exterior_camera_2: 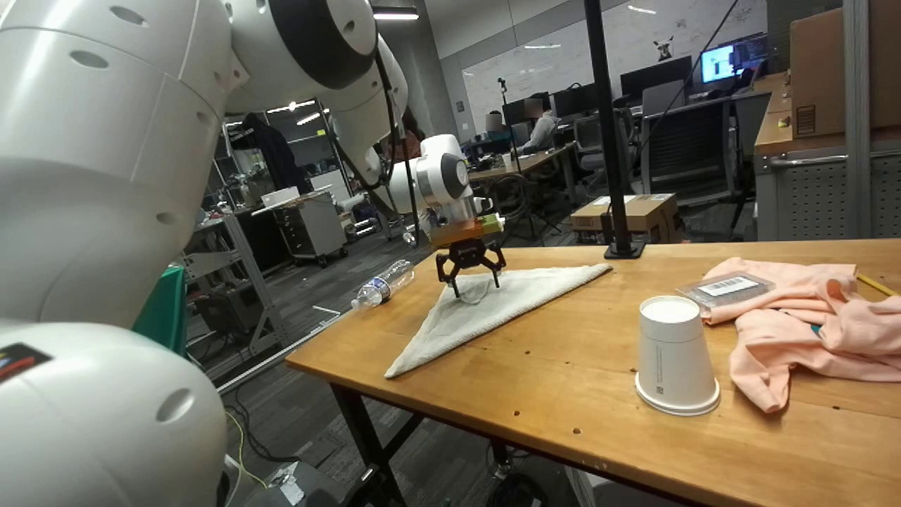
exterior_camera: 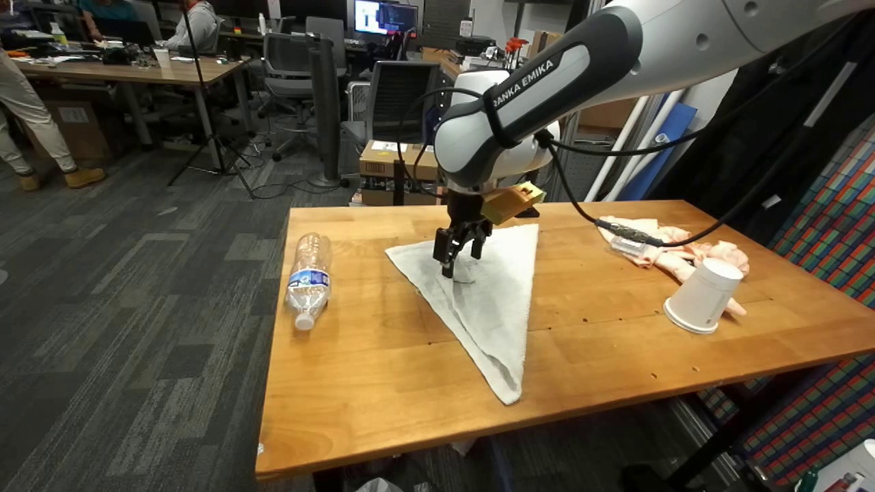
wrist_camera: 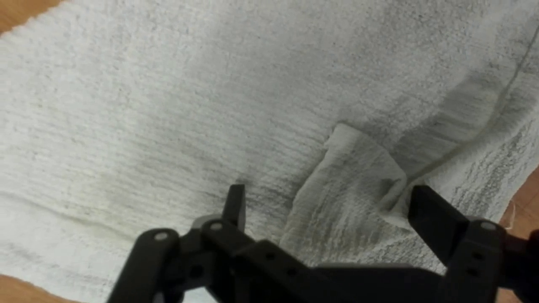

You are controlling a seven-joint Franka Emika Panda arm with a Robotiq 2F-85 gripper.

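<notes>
A white towel (exterior_camera: 495,299) lies on the wooden table, folded into a rough triangle. Over its back part stands my gripper (exterior_camera: 461,261), open and pointing down. In the second exterior view the gripper (exterior_camera_2: 476,291) has its fingertips at or just above the towel (exterior_camera_2: 515,300); whether they touch cannot be told. The wrist view shows a raised, crumpled flap of the towel (wrist_camera: 348,187) between the spread fingers. The right finger (wrist_camera: 434,217) is close against that flap, and the left finger (wrist_camera: 235,207) is over flatter cloth.
A clear plastic bottle (exterior_camera: 309,283) lies near the table's left edge. On the right are an upside-down white cup (exterior_camera_2: 676,359), a peach cloth (exterior_camera_2: 811,325) and a small clear box (exterior_camera_2: 728,289). Bare table surrounds the towel's front.
</notes>
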